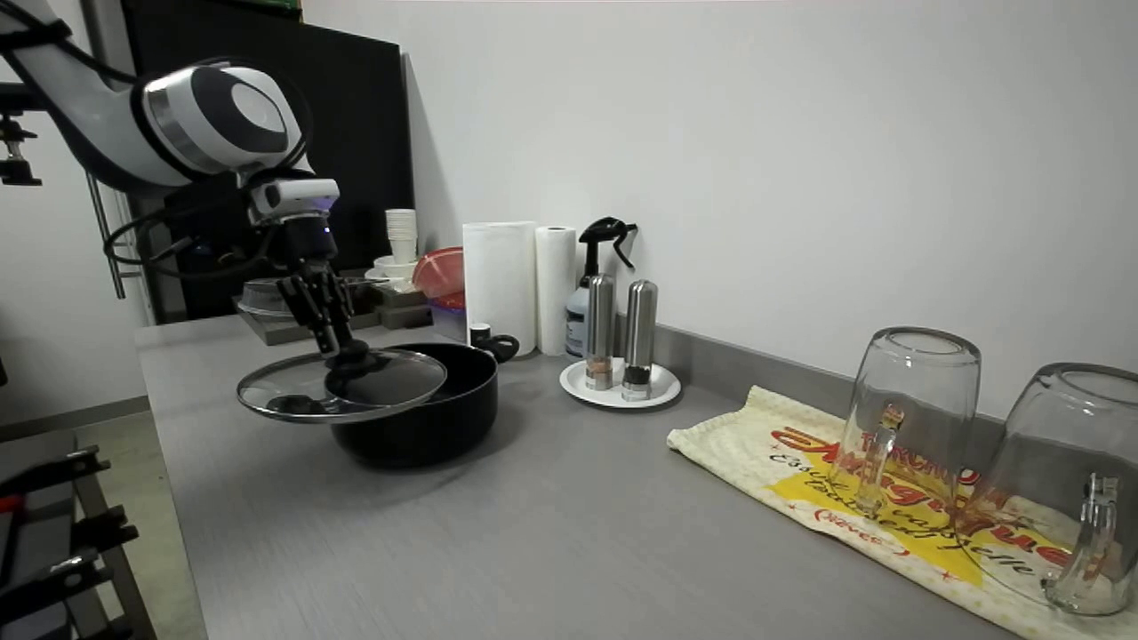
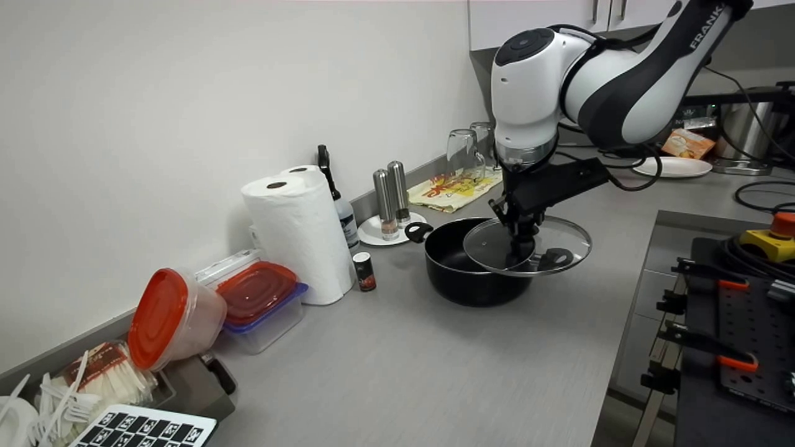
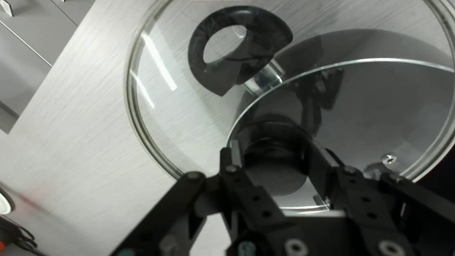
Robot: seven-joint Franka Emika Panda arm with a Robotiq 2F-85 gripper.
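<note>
A glass lid [image 1: 400, 388] with a black knob [image 3: 275, 170] is tilted over one side of a black pot [image 1: 453, 421]. My gripper is shut on the knob, which sits between its two fingers. In exterior view 2 the lid [image 2: 570, 238] covers only part of the pot [image 2: 458, 272] and juts out toward the counter's front edge. Part of the pot's opening is bare on the wall side. Through the glass in the wrist view, one of the pot's loop handles [image 3: 198, 51] shows. Whether the lid touches the pot's rim, I cannot tell.
Behind the pot stand paper towel rolls [image 2: 302, 238], a small shaker [image 2: 364, 271] and a white plate [image 1: 674, 389] with two mills. Upturned glass mugs [image 1: 907, 427] rest on a cloth [image 1: 763, 432]. Plastic containers [image 2: 261, 298] line the wall. The counter in front is clear.
</note>
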